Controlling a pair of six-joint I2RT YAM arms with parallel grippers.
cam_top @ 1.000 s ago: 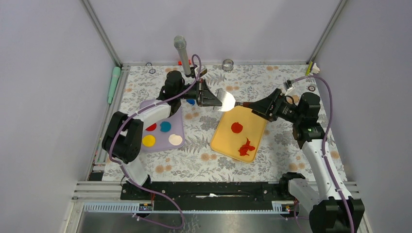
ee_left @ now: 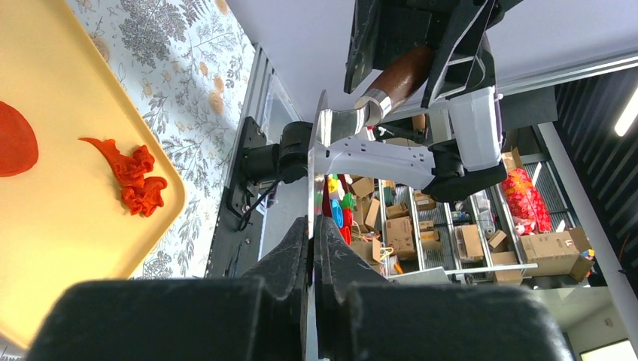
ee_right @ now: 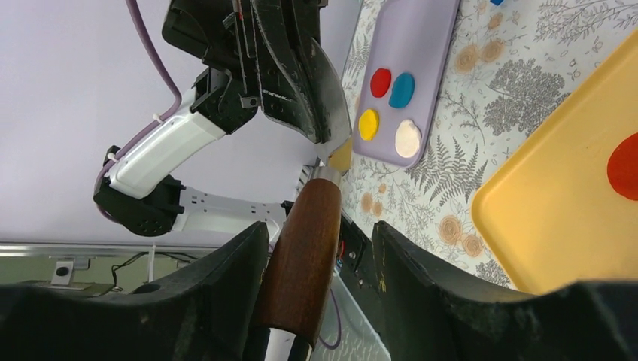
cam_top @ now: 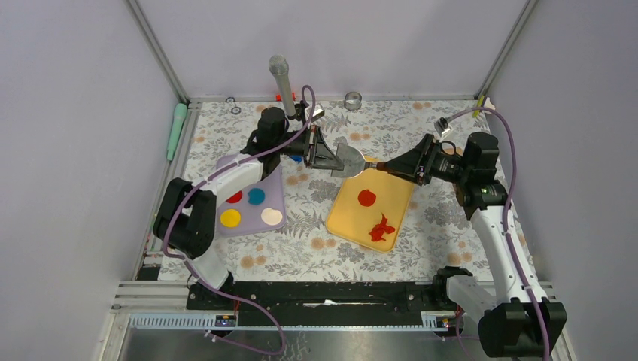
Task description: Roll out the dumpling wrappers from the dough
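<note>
A metal spatula with a wooden handle point(ee_right: 299, 252) is held in the air above the yellow tray point(cam_top: 342, 218). My left gripper point(cam_top: 331, 162) is shut on its blade point(cam_top: 350, 162). My right gripper has its fingers apart around the handle, part open; whether they touch it I cannot tell. On the yellow tray lie a flat red dough disc point(cam_top: 366, 197) and a crumpled red dough piece point(cam_top: 382, 230).
A purple tray point(cam_top: 248, 229) with red, blue, yellow and white discs point(cam_top: 271, 216) lies on the left, partly under the left arm. A metal cup point(cam_top: 353, 100) stands at the back.
The right arm's upper joints have shifted slightly and the left arm's elbow a little to the left. The spatula stays between the two grippers, its blade now looking greyer.
</note>
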